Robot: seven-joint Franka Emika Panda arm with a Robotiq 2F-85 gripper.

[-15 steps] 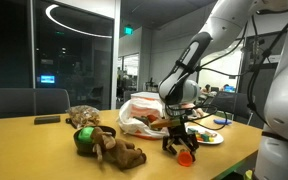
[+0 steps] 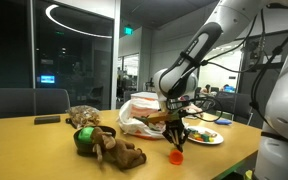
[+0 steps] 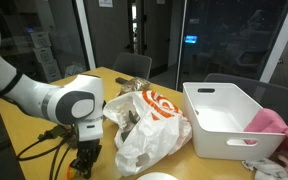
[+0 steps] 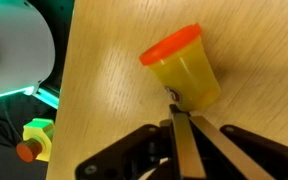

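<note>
A small yellow-orange cup [image 4: 187, 78] with a red-orange band at one end is on the wooden table in the wrist view; whether it stands or lies I cannot tell. My gripper is shut, its fingertips close together at the cup's near side. Nothing shows between them, and contact with the cup is not clear. From the first exterior view, the cup [image 2: 175, 158] appears as an orange spot near the front table edge, just below the gripper [image 2: 177, 147]. Only a sliver of orange shows by the arm in the second exterior view.
A white plate [image 2: 221, 135] with colourful toys lies to the right. Behind are a white bag [image 3: 152, 130] and a white bin [image 3: 222, 105]. A brown plush toy [image 2: 122, 154] and dark bowl [image 2: 84, 148] sit left. The left table area has a bag of brown things and a dark block on it.
In the first exterior view, the orange cup has shifted a little to the left over the last second. The gripper has stayed close to it and the arm has moved slightly.
</note>
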